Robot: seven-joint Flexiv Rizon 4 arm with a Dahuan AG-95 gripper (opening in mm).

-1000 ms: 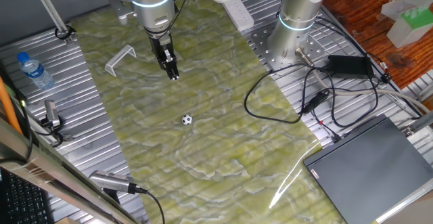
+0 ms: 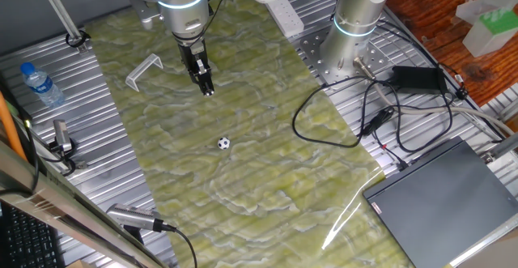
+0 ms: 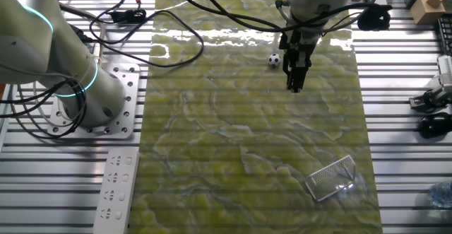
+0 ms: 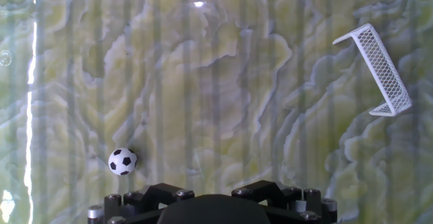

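A small black-and-white soccer ball (image 2: 224,143) (image 3: 274,60) (image 4: 122,162) rests on the green marbled mat (image 2: 267,195). My gripper (image 2: 207,92) (image 3: 294,90) hangs over the mat, pointing down. In the wrist view its two black fingers (image 4: 177,194) stand apart with a gap and nothing visible between them, so it looks open. The ball lies clear of it, just above the left finger in that view. A small white goal with a mesh net (image 2: 144,72) (image 3: 332,178) (image 4: 383,72) stands on the mat, away from both ball and gripper.
A looped black cable (image 2: 306,130) reaches onto one edge of the mat, near a dark laptop (image 2: 449,203). The base of my arm (image 2: 350,33), a power strip (image 3: 116,188) and a water bottle (image 2: 42,86) stand off the mat. Between ball and goal the mat is clear.
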